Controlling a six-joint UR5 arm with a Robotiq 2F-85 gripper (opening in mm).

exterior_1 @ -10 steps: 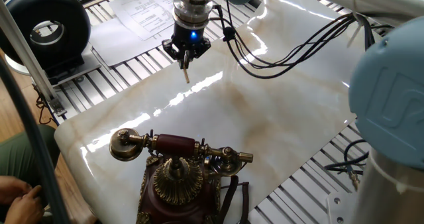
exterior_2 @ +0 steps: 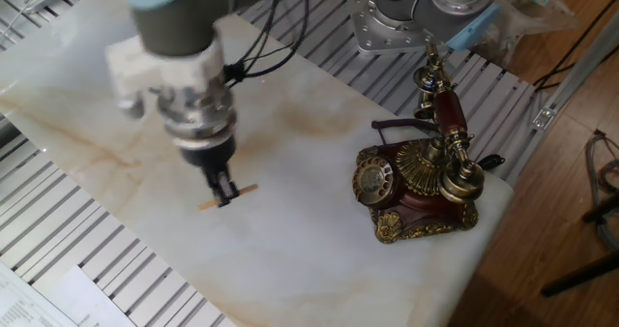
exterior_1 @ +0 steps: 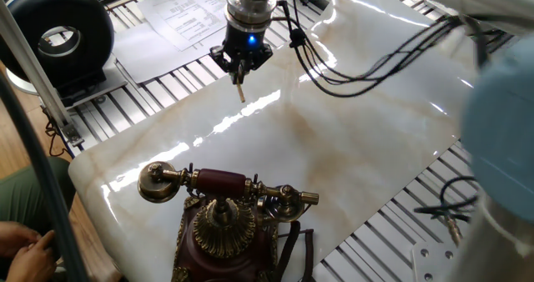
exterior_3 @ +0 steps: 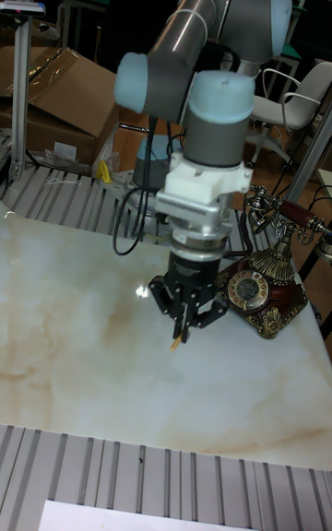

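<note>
My gripper is shut on a thin, light wooden stick, which sticks out on both sides of the fingers in exterior view 2. The stick points down from the fingers in exterior view 1, and its tip shows below the gripper in exterior view 3. Gripper and stick appear to hang above the marbled tabletop; the exact height is hard to tell. An ornate dark red and brass telephone stands on the table apart from the gripper, its handset resting on the cradle.
The marbled sheet is bare around the gripper. Printed papers and a black ring-shaped device lie beyond its edge. Loose cables loop from the arm. A person's hands show at the lower left of exterior view 1.
In exterior view 1 the gripper with the stick has shifted slightly right over the last second, and the arm's blue joint has moved right. The telephone has stayed put.
</note>
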